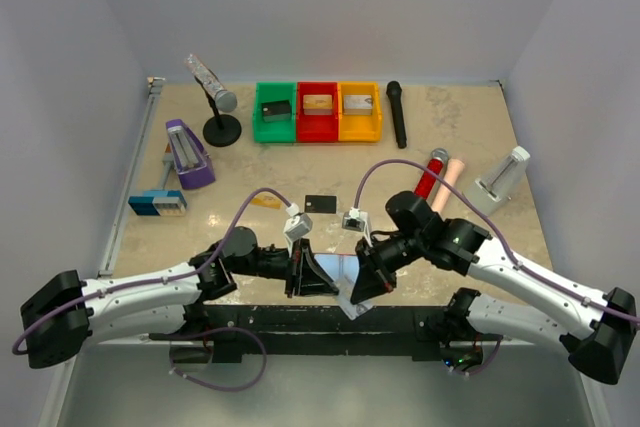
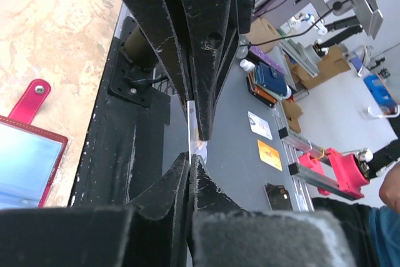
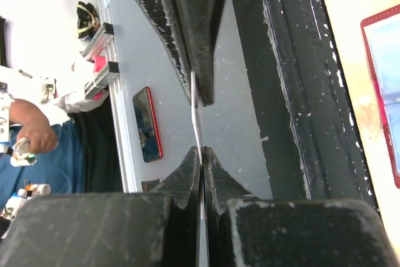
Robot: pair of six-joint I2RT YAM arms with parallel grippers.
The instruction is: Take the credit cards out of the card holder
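Observation:
A thin whitish card (image 1: 350, 303) hangs at the table's front edge, held from both sides. In the left wrist view, the card (image 2: 190, 130) appears edge-on, and my left gripper is shut on its lower end. My right gripper is shut on the same card (image 3: 196, 120), seen as a thin line with the left fingers (image 3: 187, 73) on its other end. Behind the grippers lies the open card holder (image 1: 330, 262), partly hidden, with a pinkish-red border and a snap strap (image 2: 34, 95). A black card (image 1: 321, 204) and a yellow card (image 1: 267, 201) lie on the table.
Green (image 1: 275, 133), red (image 1: 317, 134) and yellow bins (image 1: 360, 134) stand at the back, each with something inside. A black microphone (image 1: 396, 112) and a red glittery one (image 1: 431, 173) lie to the right. The table's middle is mostly clear.

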